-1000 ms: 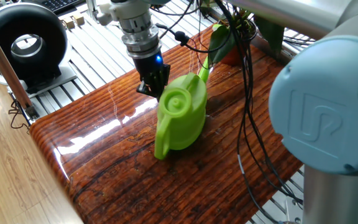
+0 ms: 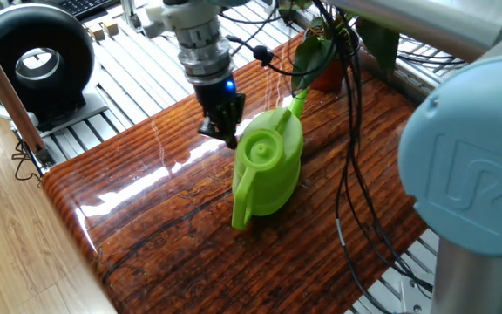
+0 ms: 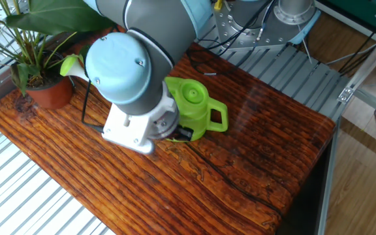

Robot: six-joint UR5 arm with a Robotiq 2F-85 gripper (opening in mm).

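Observation:
A light green watering can [image 2: 268,179] is over the wooden table, its handle [image 2: 243,199] toward the front and its spout [image 2: 299,103] pointing at the potted plant [image 2: 328,74]. My gripper [image 2: 226,137] points down at the can's left side in exterior view 1, touching it or very close. Whether its fingers grip the can cannot be made out. In exterior view 2 the arm hides much of the can [image 3: 193,98]; the dark gripper [image 3: 181,134] shows against its near side, and the spout tip [image 3: 74,67] emerges beside the plant. Whether the can rests on the table is unclear.
The plant's brown pot [image 3: 51,91] stands at the table's corner, with broad leaves [image 3: 61,14] overhead. Black cables [image 2: 353,131] hang in front of exterior view 1. Much of the wooden tabletop [image 2: 159,253] is bare.
The can has shifted right in exterior view 1 and turned slightly, its spout swinging right. My gripper moved a little right and down beside it over the last second.

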